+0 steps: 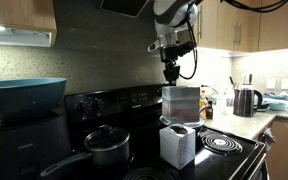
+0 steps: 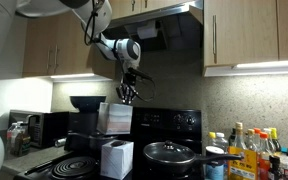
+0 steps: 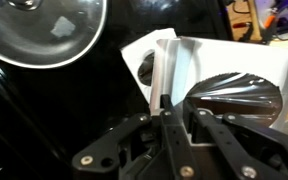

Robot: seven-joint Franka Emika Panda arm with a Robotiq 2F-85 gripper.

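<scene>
My gripper is shut on the near edge of a silver, box-like container (image 1: 181,104), which hangs below the fingers. Seen from above in the wrist view, the container (image 3: 274,62) has a wide opening with a dark, shiny inside. In exterior view 2 the gripper (image 2: 127,98) is over the top edge of the container (image 2: 114,119). A white box (image 1: 178,147) with a round hole in its top stands on the stove, nearer the front than the container. Whether the container's underside touches anything is hidden.
A lidded pan (image 1: 108,147) sits on the stove, its handle sticking out. A large blue pan (image 1: 24,97) is at the left in exterior view 1. Bottles (image 2: 249,150) crowd the counter beside the stove; a kettle (image 1: 247,101) stands on the far counter.
</scene>
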